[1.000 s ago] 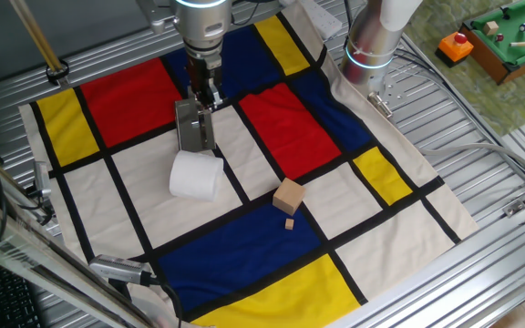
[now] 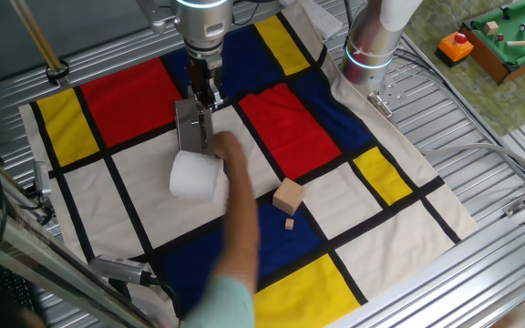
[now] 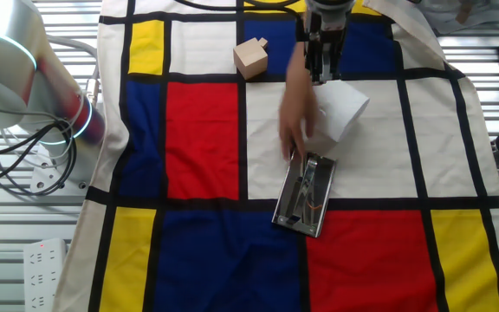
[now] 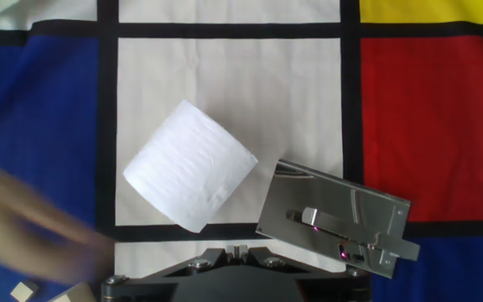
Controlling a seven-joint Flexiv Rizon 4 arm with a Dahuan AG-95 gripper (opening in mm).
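Note:
A white paper roll [image 4: 191, 166] lies on its side on a white square of the cloth. Beside it is a shiny metal holder [image 4: 334, 214] with a bar across it, also visible in exterior view 2 as an open-faced metal tray [image 3: 306, 195]. My gripper appears at the bottom of the wrist view, shut, with nothing visible between its fingers. It hangs above the cloth near the holder and roll in exterior view 1. A person's hand [image 3: 294, 117] reaches in beside the roll, its fingers at the holder's edge; contact is unclear.
A wooden cube [image 2: 288, 195] and a much smaller wooden block [image 2: 289, 223] rest on the cloth, apart from the roll. The person's arm [image 2: 240, 219] crosses the near side of the workspace. Much of the coloured cloth [image 3: 202, 139] is bare.
A person's arm has come in from the near side, and the hand has moved up to the roll and holder. My gripper, the roll and the blocks appear unmoved.

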